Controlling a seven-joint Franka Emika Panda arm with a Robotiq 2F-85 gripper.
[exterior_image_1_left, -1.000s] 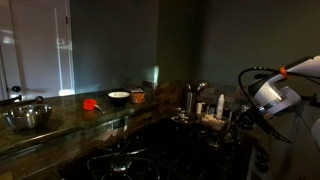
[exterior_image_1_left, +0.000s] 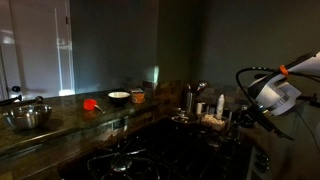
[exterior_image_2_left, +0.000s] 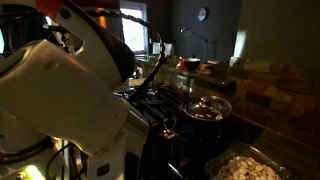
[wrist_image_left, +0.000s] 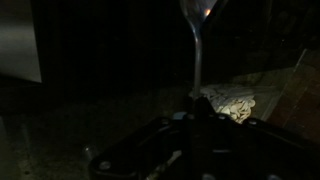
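In the wrist view, a metal spoon (wrist_image_left: 197, 55) extends away from my gripper, its bowl near the top edge. The dark fingers are shut on its handle, although the grip itself is hard to make out in the gloom. Beyond the fingers lie pale pieces (wrist_image_left: 236, 106), which appear in exterior view 2 as a heap of pale pieces (exterior_image_2_left: 246, 170) in a clear tray on the counter. The white arm (exterior_image_1_left: 273, 93) is at the right in exterior view 1, where the gripper is too dark to discern.
A shallow pan (exterior_image_2_left: 207, 108) stands on the stove near the tray. Utensils and a white bottle (exterior_image_1_left: 220, 105) are at the back. On the raised ledge sit a metal bowl (exterior_image_1_left: 27, 116), a red cup (exterior_image_1_left: 90, 104), a dark bowl (exterior_image_1_left: 119, 97) and an orange pot (exterior_image_1_left: 138, 97).
The arm has shifted slightly up and to the right in exterior view 1 over the last second. The counter objects look unmoved.
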